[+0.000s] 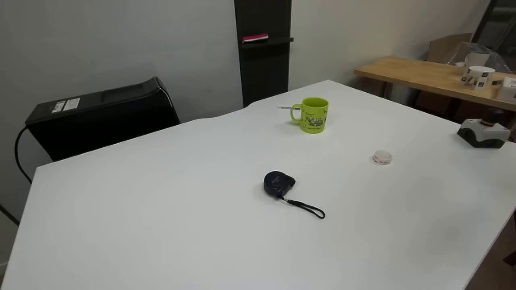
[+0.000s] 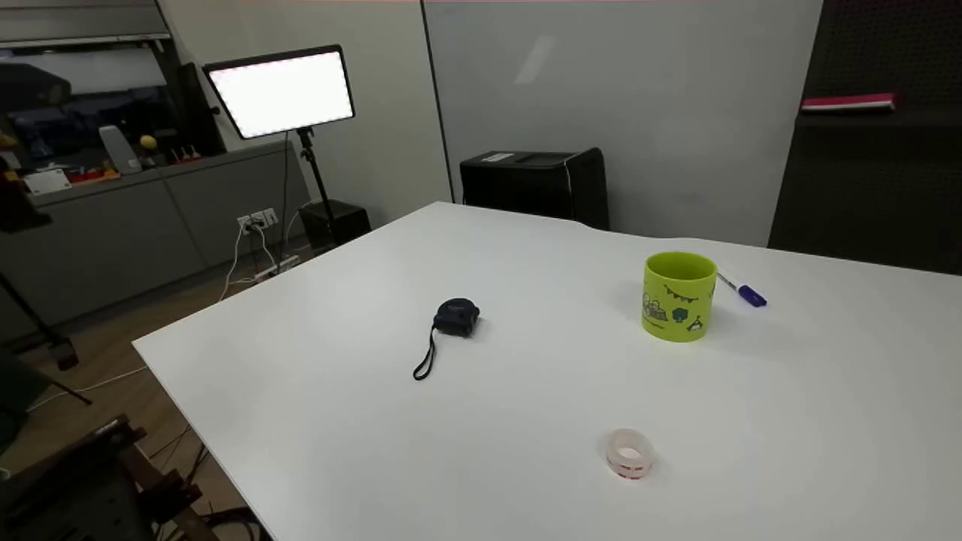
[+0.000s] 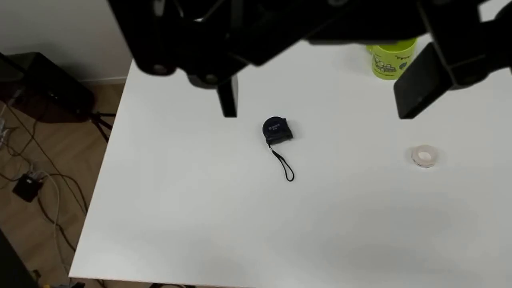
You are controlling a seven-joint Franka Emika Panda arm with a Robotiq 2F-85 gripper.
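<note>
My gripper shows only in the wrist view, its two dark fingers spread wide and nothing held between them. Below and beyond that gap, a black tape measure (image 3: 277, 130) with a wrist strap lies flat on the white table (image 1: 159, 208). The green mug (image 1: 314, 116) stands upright toward the back; in the wrist view the gripper covers part of it. A small roll of clear tape (image 2: 628, 454) rests on the table, apart from the mug and the tape measure. Behind the mug lies a pen with a blue cap (image 2: 751, 296).
A grey and black box with a dark knob (image 1: 484, 133) sits at the table's right edge. The black case (image 1: 104, 116) stands just behind the back edge. Wide stretches of the tabletop are bare, mostly left of and in front of the tape measure.
</note>
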